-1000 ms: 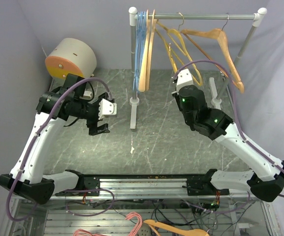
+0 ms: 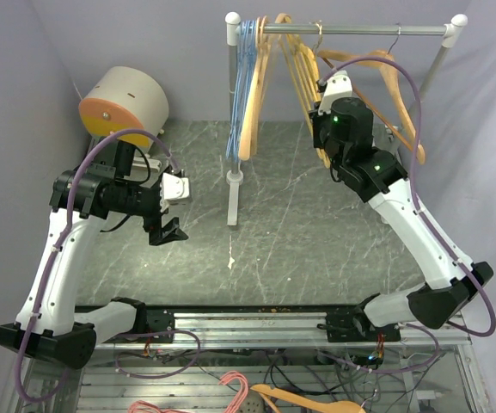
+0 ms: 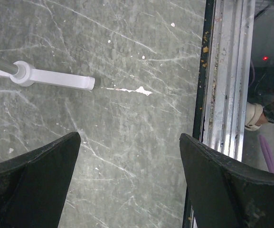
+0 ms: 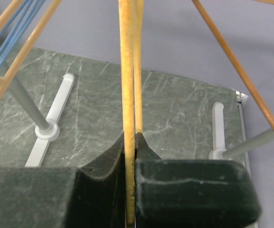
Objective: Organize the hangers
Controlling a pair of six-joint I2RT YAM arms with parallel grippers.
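Note:
A rail holds blue hangers and wooden hangers at its left, yellow hangers in the middle and a wooden hanger at the right. My right gripper is at the yellow hangers; in the right wrist view a yellow bar runs upright in front of its shut fingertips, and whether it is held is unclear. My left gripper stands open and empty above the bare floor, left of the rack's foot.
A white cylinder with an orange end sits at the back left. Pink hangers and a wooden hanger lie at the front beyond the metal edge. The central floor is clear.
My right gripper has moved up and right toward the back, and the yellow hangers now hang straighter and closer together. My left gripper has shifted slightly left and toward the front.

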